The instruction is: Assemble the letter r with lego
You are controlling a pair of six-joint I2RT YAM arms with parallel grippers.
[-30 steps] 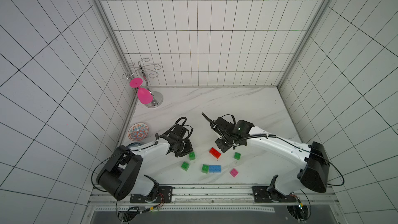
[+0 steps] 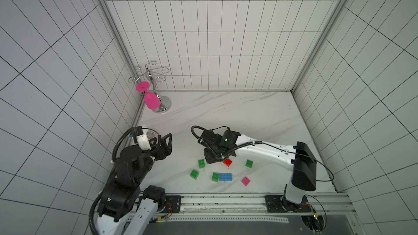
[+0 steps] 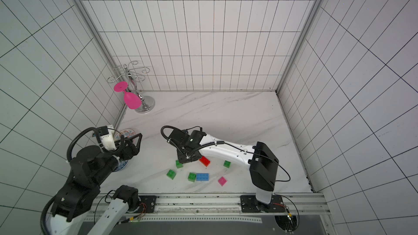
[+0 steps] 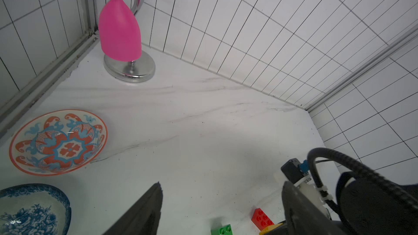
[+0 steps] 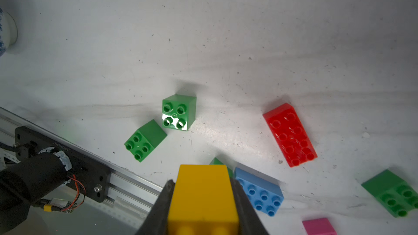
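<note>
My left gripper is raised at the left, open, with nothing seen between its fingers. My right gripper hangs over the middle bricks with a yellow brick between its fingers. Below it in the right wrist view lie a red brick, a blue brick touching a partly hidden green brick, two green bricks at the left, another green brick at the right and a pink brick at the bottom edge.
At the left stand a metal rack with a pink glass, a patterned red bowl and a blue bowl. The back and right of the table are clear.
My left gripper has risen from beside the green bricks and moved back left. My right gripper has moved left, over the middle bricks.
</note>
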